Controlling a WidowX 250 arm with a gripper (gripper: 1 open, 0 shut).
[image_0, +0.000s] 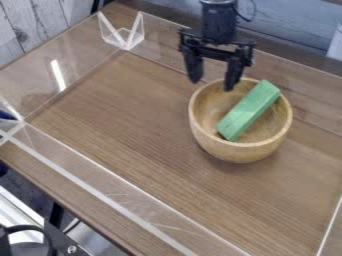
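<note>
A tan round bowl (217, 142) sits right of centre on the wooden table, with a green rectangular block (249, 109) lying inside it. My dark gripper (214, 58) is above and behind the bowl, its two blurred fingers spread apart and pointing down, nothing visible between them.
A clear V-shaped piece (122, 30) is at the back left. A pale wall edge runs behind the table (120, 180). The table's left and front areas are clear apart from dark items at the left edge and lower-left corner.
</note>
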